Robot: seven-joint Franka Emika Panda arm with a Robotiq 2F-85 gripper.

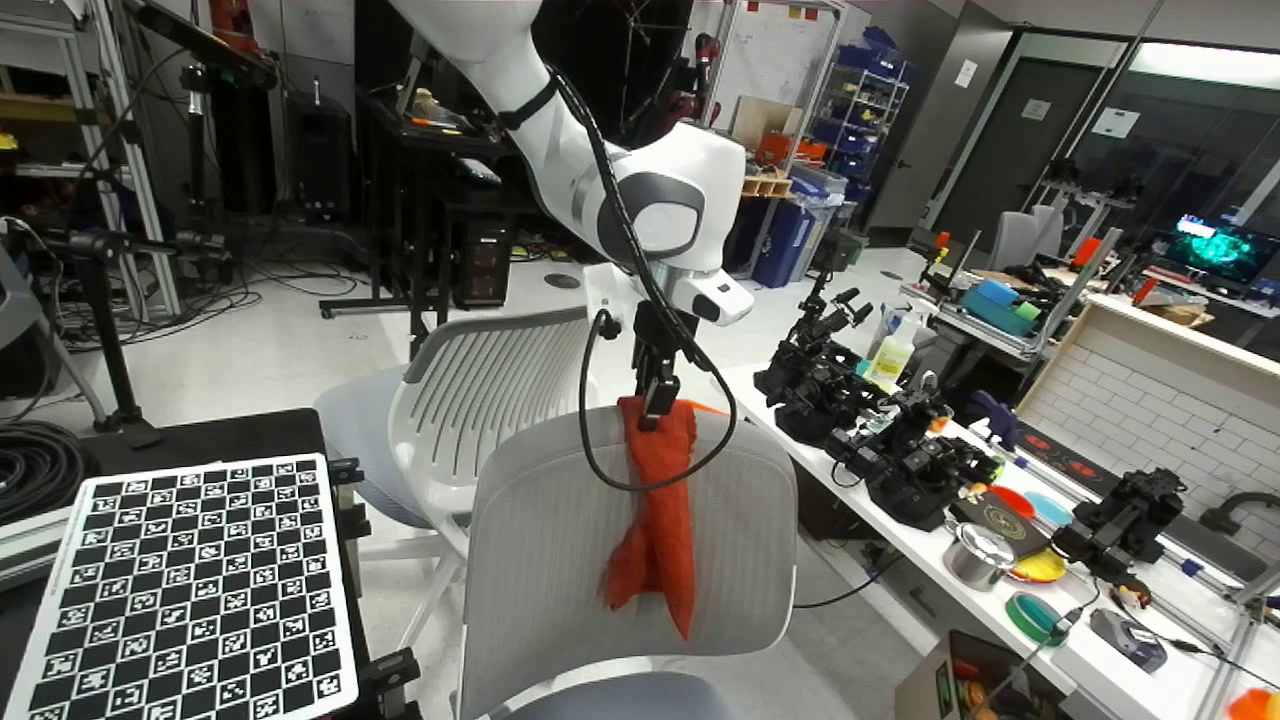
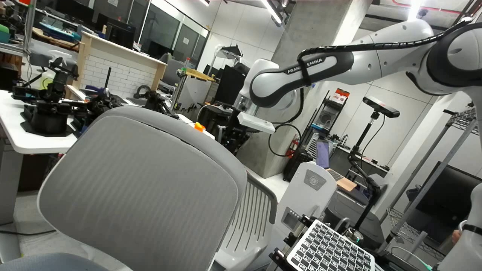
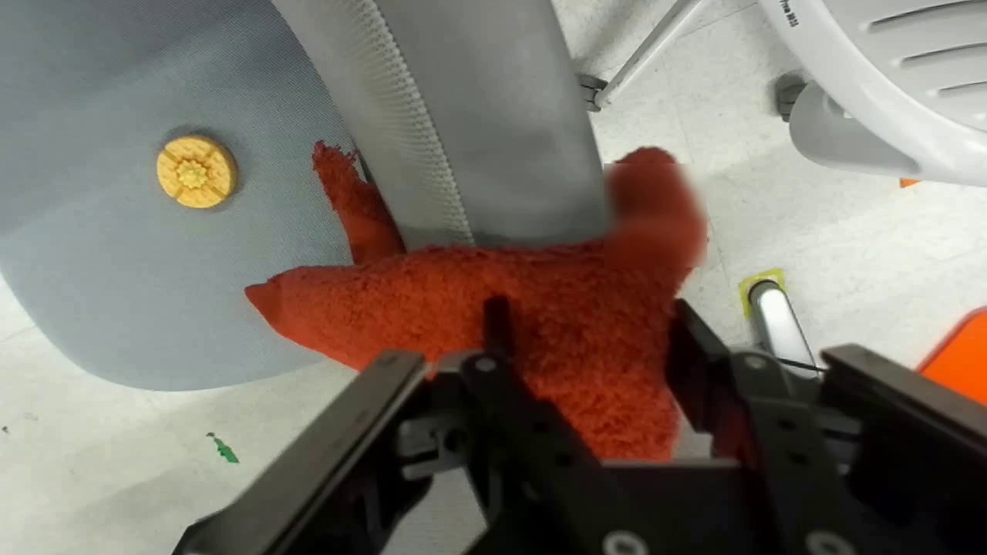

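A red-orange fuzzy cloth (image 1: 662, 504) is draped over the top of the grey chair backrest (image 1: 540, 540), its folds hanging down the front. My gripper (image 1: 655, 408) points down at the upper end of the cloth, right at the chair's top edge. Seen from the wrist, the cloth (image 3: 444, 296) lies across the backrest edge and runs between the fingers of my gripper. A clear gap separates the two fingertips, with fabric bunched in it. In exterior view 2 the gripper (image 2: 232, 145) is partly behind the backrest, and the cloth is hidden there.
A round yellow piece (image 3: 196, 172) rests on the chair seat. Another chair (image 1: 498, 372) stands close behind. To the right runs a white table (image 1: 936, 564) crowded with black devices and a metal pot (image 1: 981, 556). A checkered board (image 1: 198, 594) lies at left.
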